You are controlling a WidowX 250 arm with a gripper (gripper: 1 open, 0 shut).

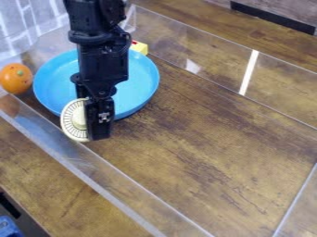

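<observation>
The black gripper (92, 113) hangs at the left of the camera view, shut on a round white object with a ribbed rim (74, 123), held at the front edge of a blue bowl (139, 91). Part of the white object and of the fingertips is hidden by the gripper's body.
An orange fruit (15, 78) lies left of the bowl, and a small yellow object (139, 47) sits behind it. Clear plastic strips run along the left and across the wooden table (210, 157). The table's right side is bare. A blue object (7, 227) shows at the lower left corner.
</observation>
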